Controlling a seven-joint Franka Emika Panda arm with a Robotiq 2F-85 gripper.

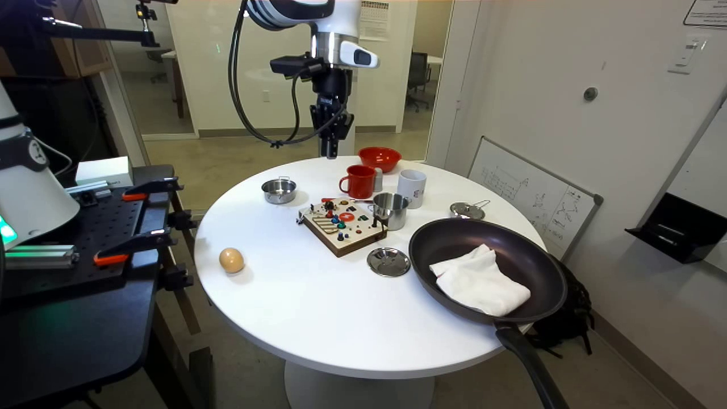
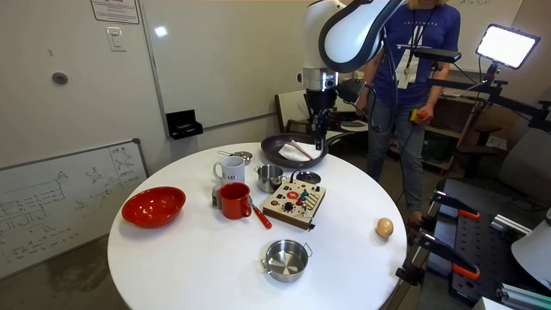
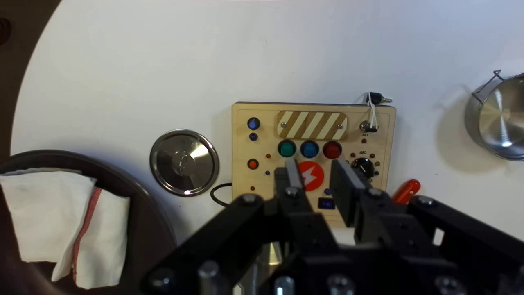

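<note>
My gripper hangs well above the table, its two fingers apart with nothing between them. In the wrist view the wooden switch board [image 3: 265, 187], with its colored buttons and striped plate, lies below the fingers, partly hidden by them. A white cloth with a red stripe [image 3: 46, 211] lies folded in the black frying pan [image 1: 436, 238]. Beside the board are a round steel lid [image 3: 184, 162] and a steel pot [image 2: 270, 178]. An egg [image 1: 232, 260] sits alone near the table's edge. A red mug [image 2: 235, 200] stands by the white mug [image 2: 232, 169].
A red bowl [image 2: 153, 206] and a shallow steel pan [image 2: 286, 261] stand apart from the board. The red-handled utensil [image 2: 263, 218] lies beside it. The pan's handle [image 1: 535, 368] juts past the table edge. Bare white table surrounds the egg.
</note>
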